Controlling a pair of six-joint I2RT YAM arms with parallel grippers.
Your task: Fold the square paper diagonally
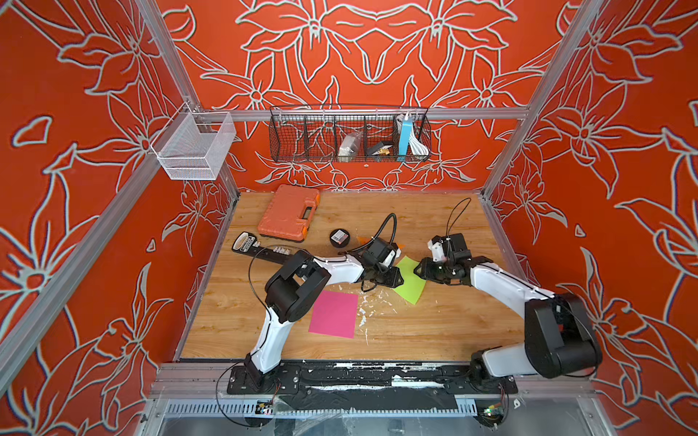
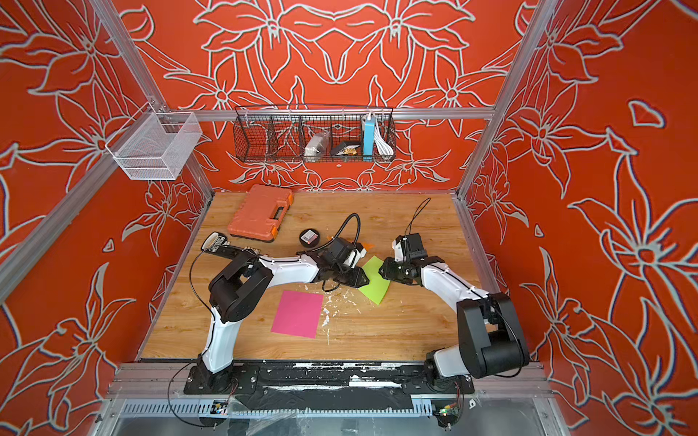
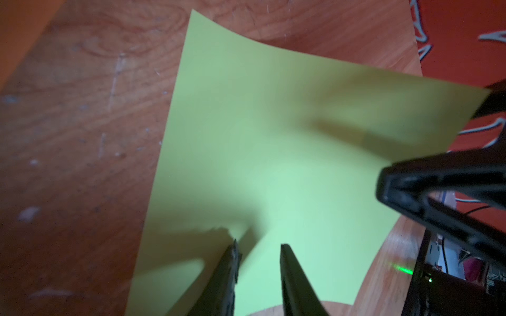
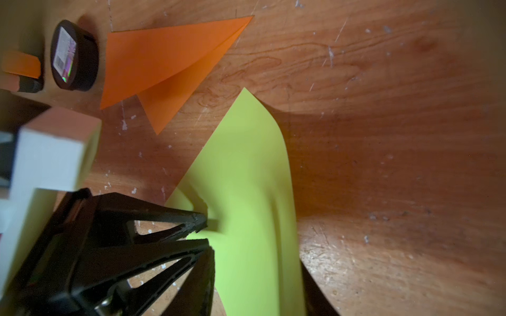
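The square yellow-green paper point(image 1: 411, 285) lies between my two arms, bent and partly raised off the table. In the left wrist view my left gripper stands part open over its near part, a gap showing between the fingertips. The paper's right corner curls up there, with one black finger point(image 3: 392, 181) of my right gripper in front and a dark part behind. In the right wrist view my right gripper is part open, its fingers on either side of the raised paper point(image 4: 247, 184). Whether either gripper touches the paper is not clear.
A folded orange paper point(image 4: 158, 63) lies behind, near a round black object point(image 4: 73, 55). A pink sheet point(image 1: 333, 314) lies front left beside white scuff marks on the table. An orange case point(image 1: 288, 212) sits back left. The table's right front is clear.
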